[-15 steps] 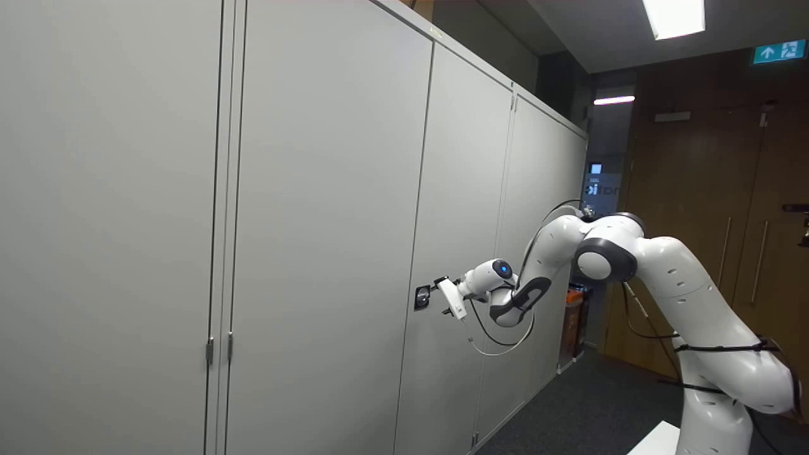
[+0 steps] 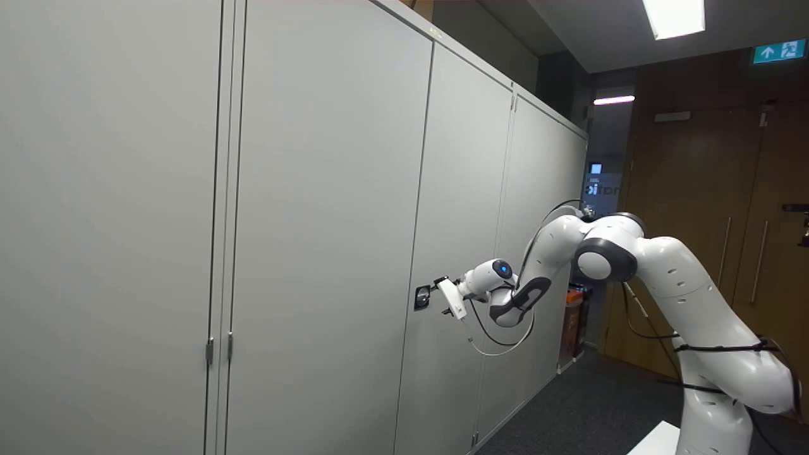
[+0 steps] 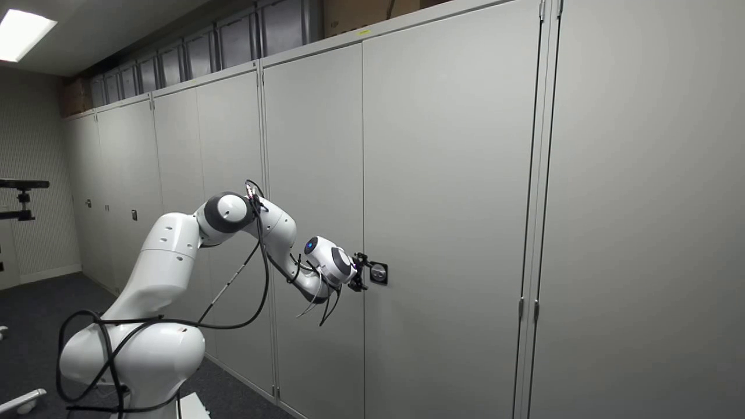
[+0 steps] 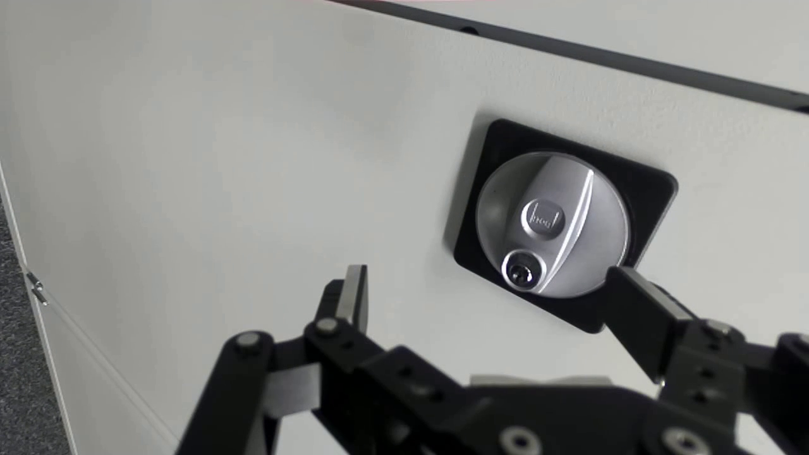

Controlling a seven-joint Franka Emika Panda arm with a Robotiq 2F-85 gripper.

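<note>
A round silver lock knob (image 4: 565, 220) sits in a black square plate on a grey cabinet door (image 4: 227, 174). Its raised grip runs aslant, with a keyhole at the lower end in the wrist view. My gripper is open, its fingers wide apart with nothing between them. The right finger (image 4: 641, 318) overlaps the lower corner of the plate in that view; whether it touches cannot be told. The left finger (image 4: 352, 296) stands clear of the plate. In the second exterior view the gripper (image 3: 359, 272) is close beside the lock plate (image 3: 378, 273).
The cabinet doors (image 2: 326, 227) look closed and form a tall flat wall in front of me. A narrow door gap (image 4: 607, 60) runs beside the lock. Loose cables (image 3: 265, 279) hang along the arm. Grey boxes (image 3: 237, 42) stand on top of the cabinets.
</note>
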